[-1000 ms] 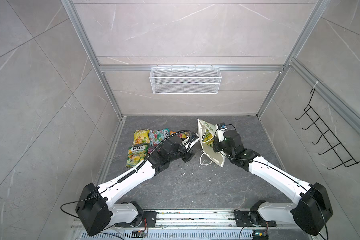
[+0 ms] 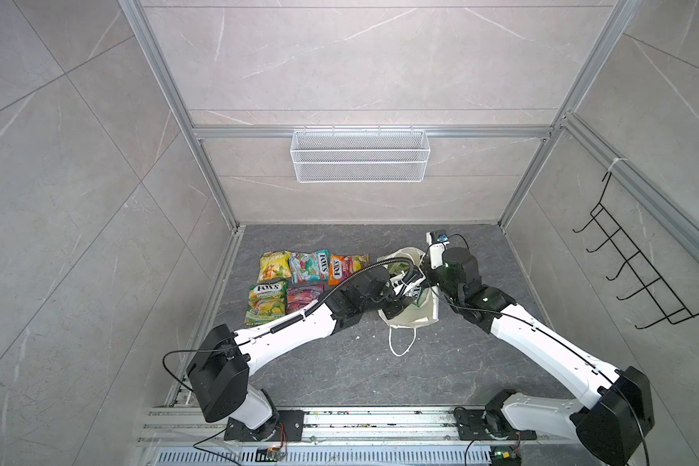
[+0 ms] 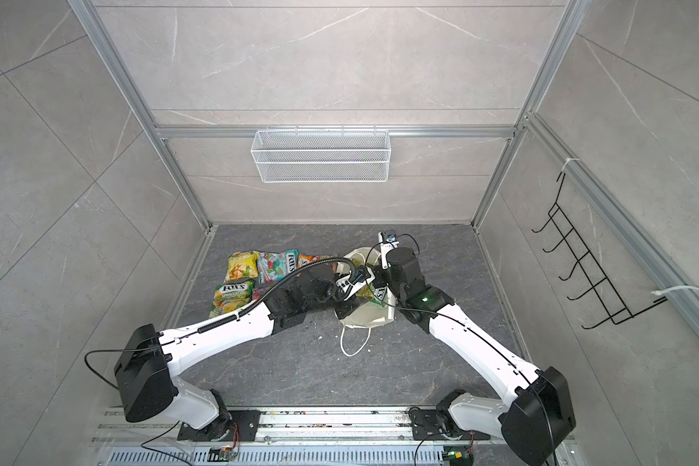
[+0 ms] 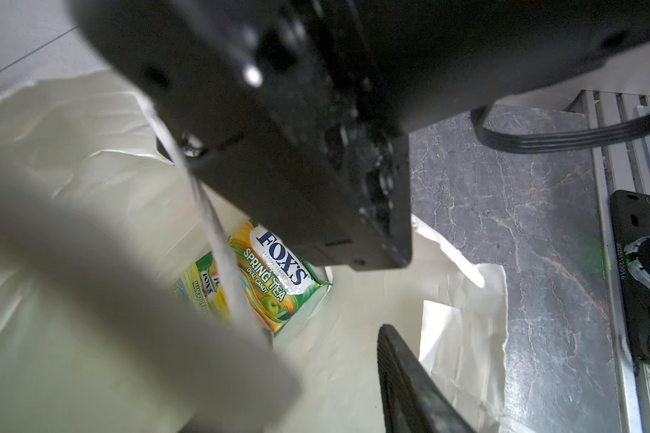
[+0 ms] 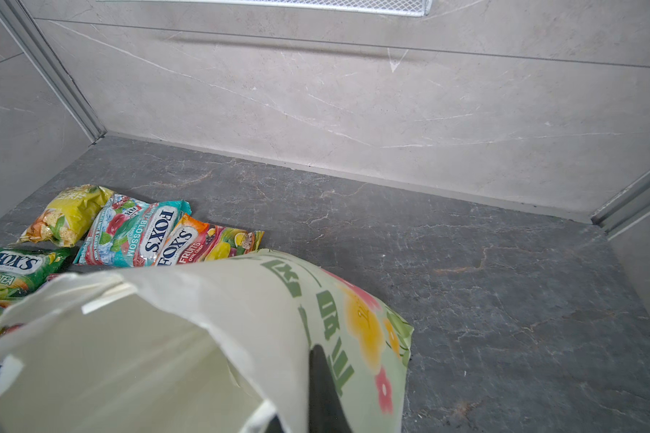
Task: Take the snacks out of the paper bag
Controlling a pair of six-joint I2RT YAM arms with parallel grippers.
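The white paper bag (image 2: 415, 314) lies mid-floor, mouth open, handle loose toward the front. In the left wrist view a green Fox's Spring Tea candy bag (image 4: 281, 270) lies inside, partly hidden. My left gripper (image 2: 409, 287) reaches into the paper bag; one finger shows near the candy bag, part open, nothing seen in it. My right gripper (image 2: 429, 272) is shut on the bag's rim, which covers most of its fingers in the right wrist view.
Several candy bags, including yellow (image 5: 68, 213), blue (image 5: 130, 227) and orange (image 5: 209, 241), lie left of the paper bag. A wire basket (image 2: 359, 155) hangs on the back wall. Bare floor lies in front and at right.
My left gripper has moved right and into the bag. The right arm has shifted back slightly, and the bag's mouth is wider open toward the viewer than a second ago.
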